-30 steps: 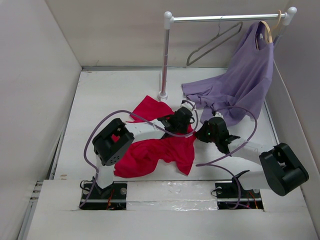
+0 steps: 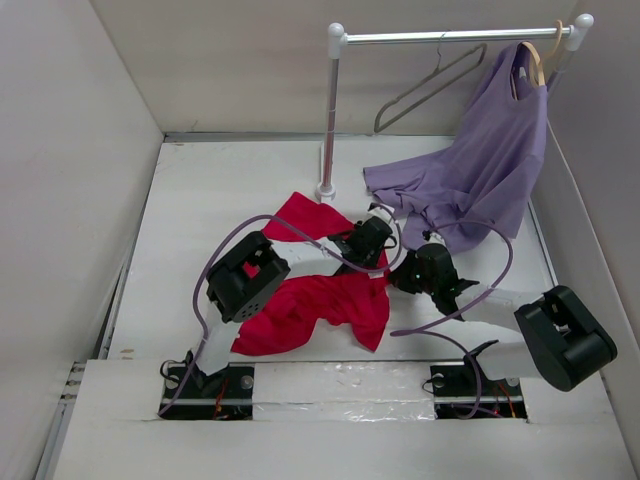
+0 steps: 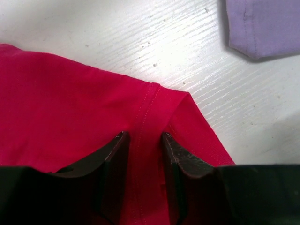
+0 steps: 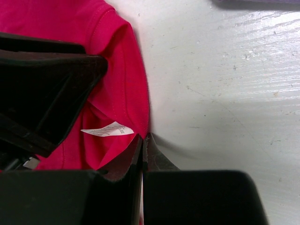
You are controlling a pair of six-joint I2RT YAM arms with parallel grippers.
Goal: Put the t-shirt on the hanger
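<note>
The red t-shirt [image 2: 290,310] lies crumpled on the white table. My left gripper is over its right part, fingers part open around a hemmed fold of red cloth; whether it grips is unclear. My right gripper is shut on the shirt's edge, just below a white label [image 4: 107,130], with the left gripper's dark body beside it in the right wrist view. An empty grey hanger [image 2: 430,85] hangs from the rail [image 2: 450,36] at the back.
A purple garment [image 2: 480,160] hangs on a wooden hanger at the back right, its lower part lying on the table near both grippers. The rack post [image 2: 330,120] stands behind the t-shirt. Bare table shows at the left.
My left arm has shifted slightly over the shirt. My right arm has barely moved, and the grey hanger swings a little.
</note>
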